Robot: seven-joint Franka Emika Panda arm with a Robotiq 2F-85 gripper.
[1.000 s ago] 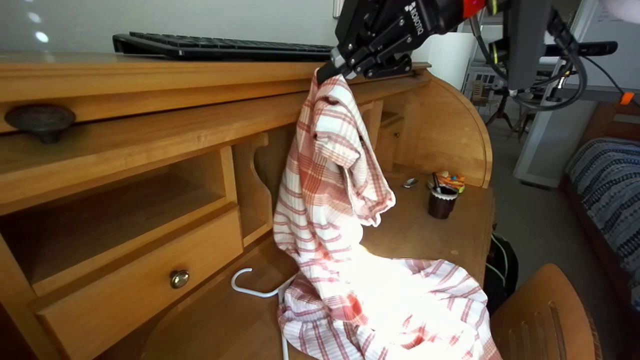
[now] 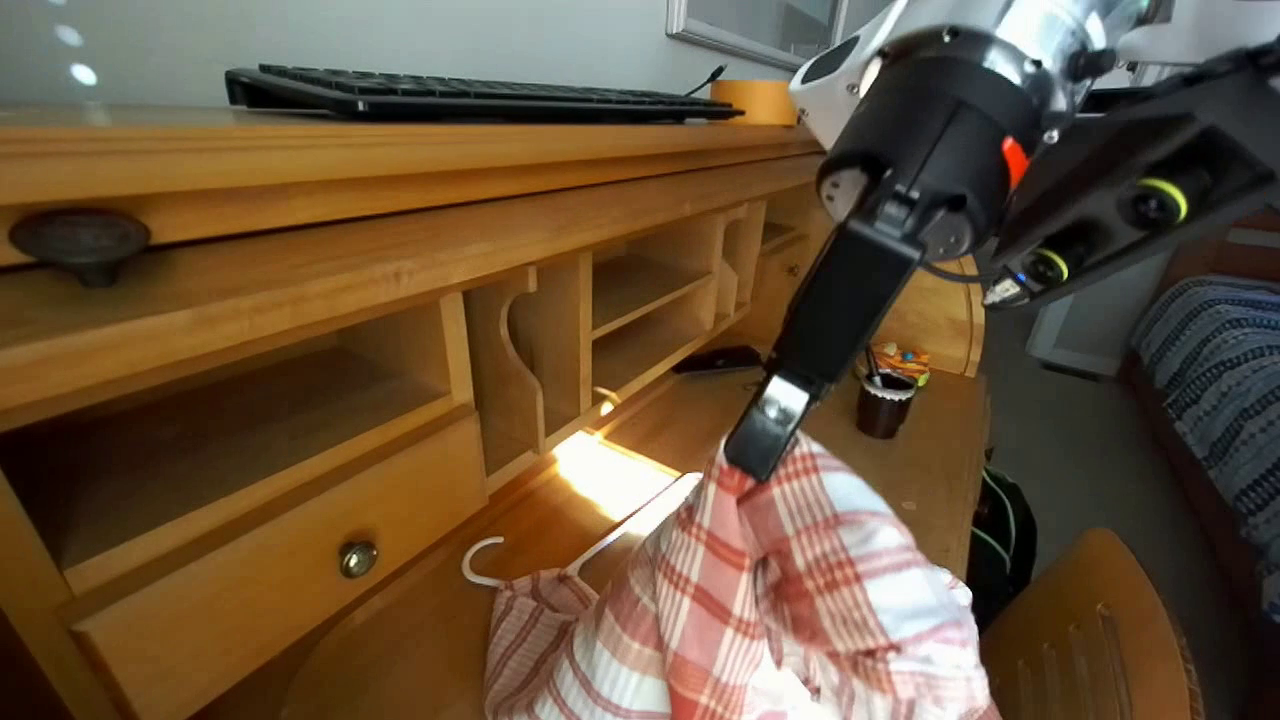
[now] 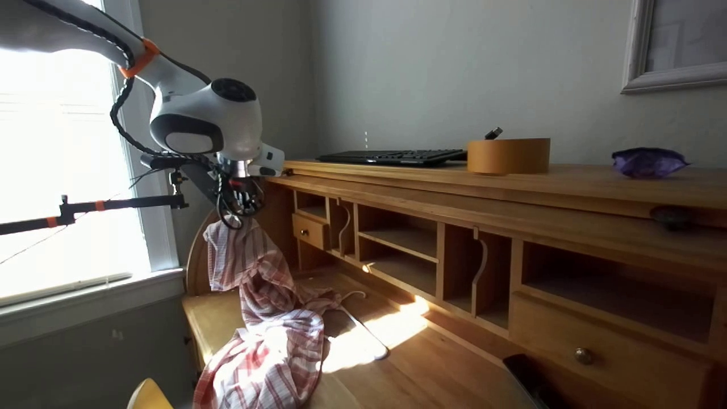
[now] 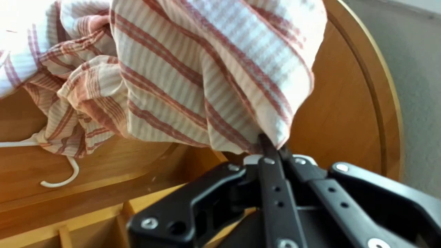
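Observation:
A red-and-white plaid cloth (image 2: 708,600) hangs from my gripper (image 2: 753,462), and its lower part drapes in folds on the desk. The wrist view shows the gripper shut, a corner of the cloth (image 4: 223,95) pinched at the fingertips. A white hanger (image 2: 483,562) lies on the desktop, partly covered by the cloth; its hook (image 4: 68,175) sticks out. From the other side, the cloth (image 3: 272,300) spreads down over the desk, below the gripper (image 3: 235,215), whose fingertips are hard to make out there.
Behind the cloth stand the desk's cubbyholes (image 3: 398,238) and drawers. A dark cup (image 2: 884,406) stands toward the desk's far end. On the upper shelf lie a keyboard (image 2: 480,96) and an orange tape roll (image 3: 508,155). A wooden chair (image 2: 1086,636) is close by.
My gripper has moved lower and nearer the exterior camera, turning to point downward. The held cloth came down with it, bunching more and covering more of the hanger.

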